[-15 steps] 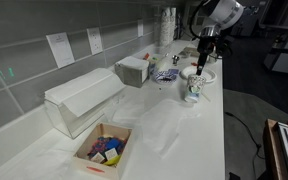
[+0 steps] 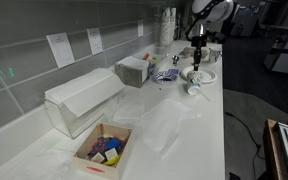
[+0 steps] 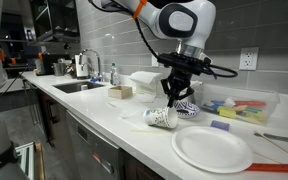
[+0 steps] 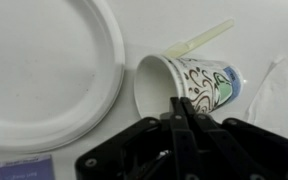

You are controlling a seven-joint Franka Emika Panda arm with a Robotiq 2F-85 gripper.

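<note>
A white paper cup with a coloured leafy pattern [image 4: 212, 84] lies on its side on the white counter, its mouth facing the plate in the wrist view. My gripper is shut, its fingertips in front of the cup's rim. From the side, the gripper [image 3: 171, 103] points down right at the upper edge of the cup's mouth [image 3: 161, 118]. Whether the thin rim sits between the fingers cannot be made out. Beside the cup is a large white plate [image 3: 212, 148], bare on top. Exterior view 1 shows the cup [image 2: 194, 89] small, beneath the arm.
A pale strip [image 4: 204, 38] lies beside the cup, crumpled clear plastic [image 2: 167, 133] nearer the box of coloured packets [image 2: 106, 150]. A purple block [image 4: 24, 168] is by the plate. Behind stand a patterned bowl [image 3: 186, 108] and a clear bin [image 3: 239, 103].
The arm has risen slightly and shifted toward the back. The cup's visible outline has changed and sits a little higher in the view; the box and plastic stay put.
</note>
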